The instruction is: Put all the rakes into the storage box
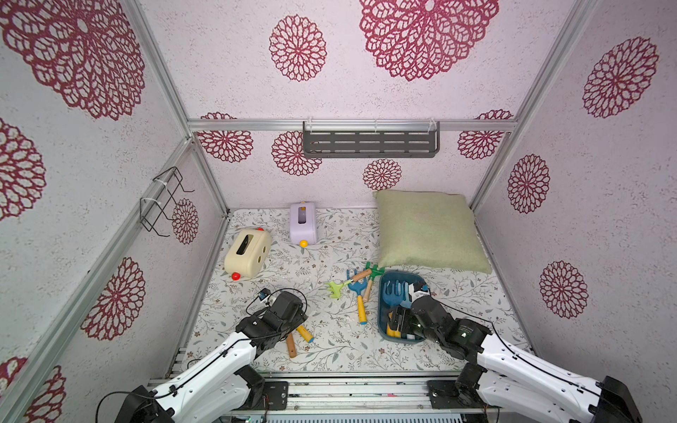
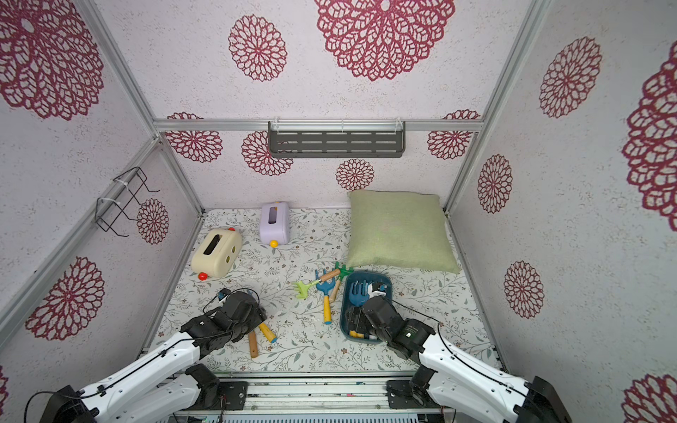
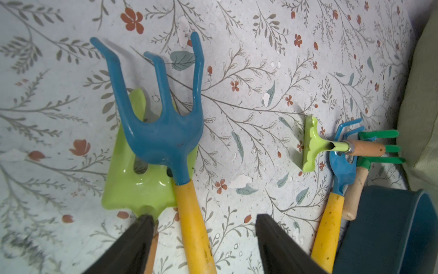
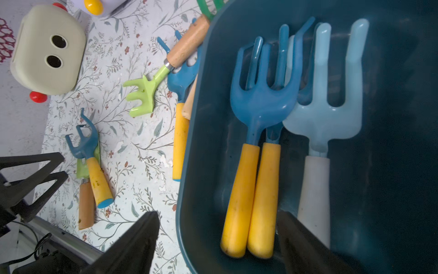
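Note:
The storage box point(image 4: 383, 150) holds several forks, among them a blue one point(image 4: 262, 105) with a yellow handle and a light-blue one point(image 4: 321, 118). My right gripper is open above it, nothing held. My left gripper is open above a blue rake point(image 3: 164, 137) with yellow handle, lying on a green shovel point(image 3: 118, 187). Further rakes lie left of the box: a blue one point(image 3: 342, 171), a light-green one point(image 3: 311, 146) and a green one point(image 4: 205, 9).
A green cushion point(image 1: 433, 229) fills the back right. A cream toy point(image 1: 246, 253) and a lilac one point(image 1: 303, 222) stand at back left. Floor between these and the tools is clear.

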